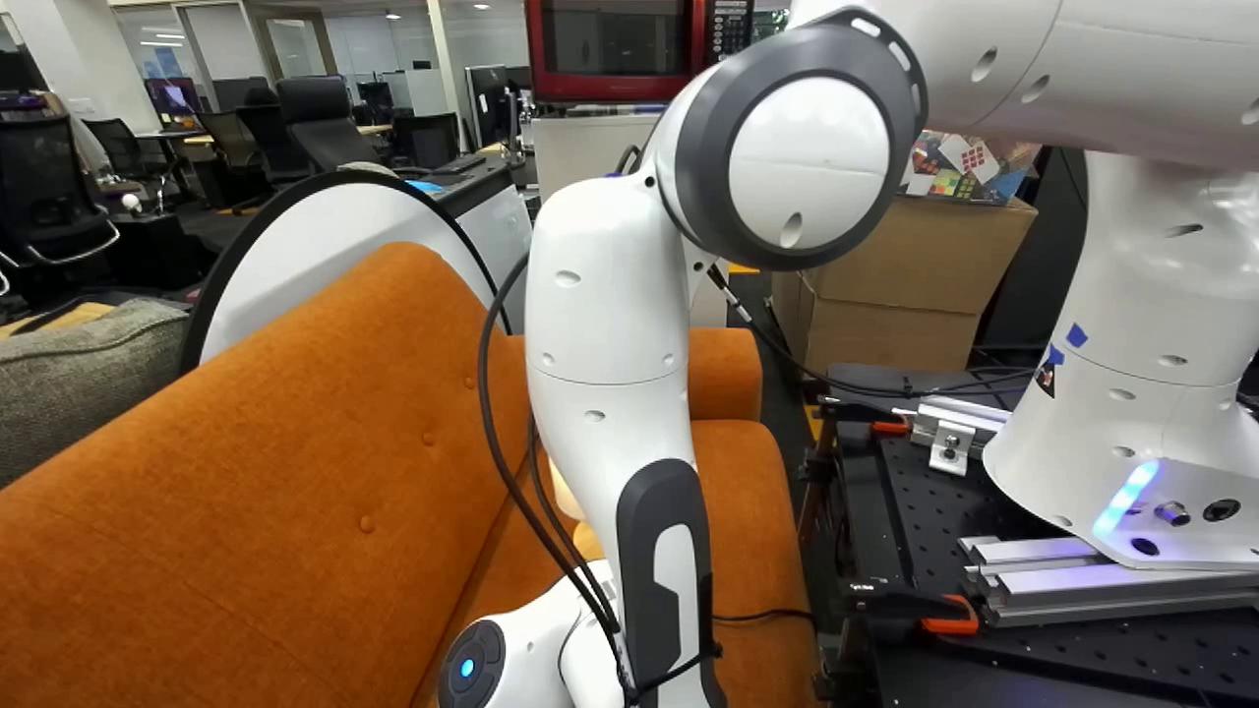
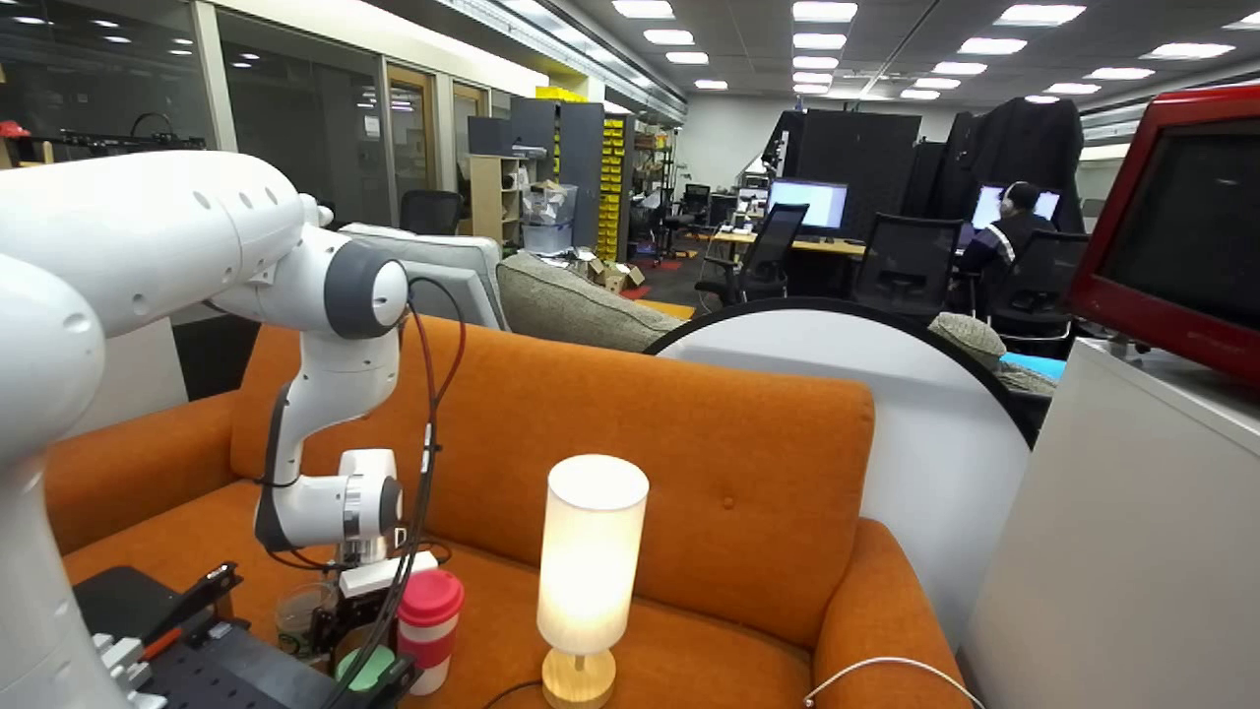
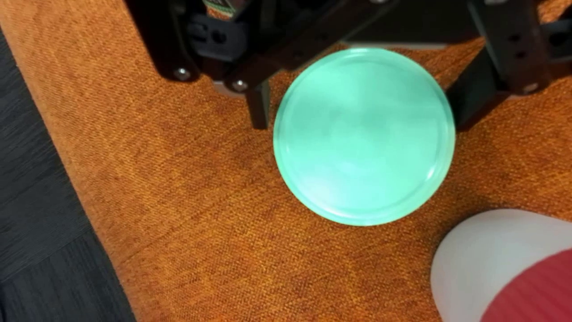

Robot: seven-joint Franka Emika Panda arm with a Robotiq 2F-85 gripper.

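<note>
A round mint-green lid (image 3: 364,139) lies between the two fingers of my gripper in the wrist view. The gripper is open. Its left finger (image 3: 259,107) stands a little apart from the lid, while the right finger (image 3: 472,96) comes right up to the rim; whether it touches, I cannot tell. What lies under the lid is hidden from above. Exterior view 2 shows the green lid (image 2: 368,668) low on the couch, partly behind cables. In exterior view 1 the gripper is out of frame.
Close beside the lid stands a white cup with a red lid (image 2: 431,597). A clear container (image 2: 303,616) is on the other side. Farther right, a lit lamp (image 2: 593,555) stands on the orange couch (image 2: 721,638). The robot's table (image 1: 873,543) borders the couch.
</note>
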